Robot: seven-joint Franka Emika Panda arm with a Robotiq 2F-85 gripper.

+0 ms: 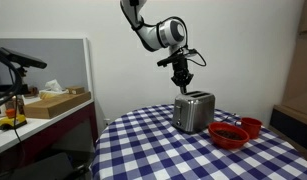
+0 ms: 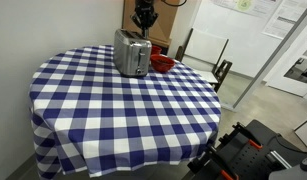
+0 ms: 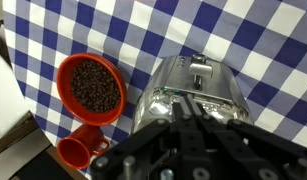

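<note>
A silver toaster stands upright on the checkered table, its slots facing up. Directly over its top hangs my gripper, pointing down with the fingers together and nothing visible between them. The tip is very near the toaster's top; whether it touches I cannot tell. In exterior view 2 the toaster is at the table's far end, the gripper above it. From the wrist, the toaster's lever end shows, while the dark gripper body hides much of its slots.
Beside the toaster sits a red bowl of dark beans or pellets, with a red mug close to it. The checkered cloth is bare across the rest of the table. A side table at left holds a wooden box.
</note>
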